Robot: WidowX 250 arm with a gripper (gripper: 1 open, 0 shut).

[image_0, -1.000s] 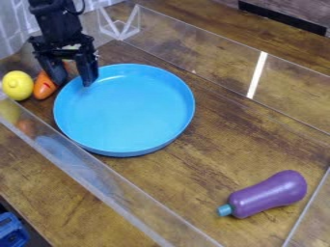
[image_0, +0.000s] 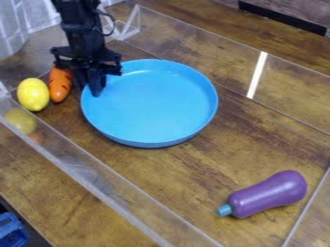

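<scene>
The black gripper is at the upper left, low at the left rim of a large blue plate, its fingertips partly hidden; it looks shut, and whether anything is between its fingers is unclear. An orange carrot lies just left of the plate, beside a yellow lemon-like toy. A purple eggplant toy with a teal tip lies apart at the lower right.
The wooden surface is clear to the right of the plate. Transparent walls run along the left and lower left. A blue object sits at the bottom-left corner.
The plate has slid to the right, with the gripper moving right at its rim. The carrot and yellow toy have also shifted somewhat right.
</scene>
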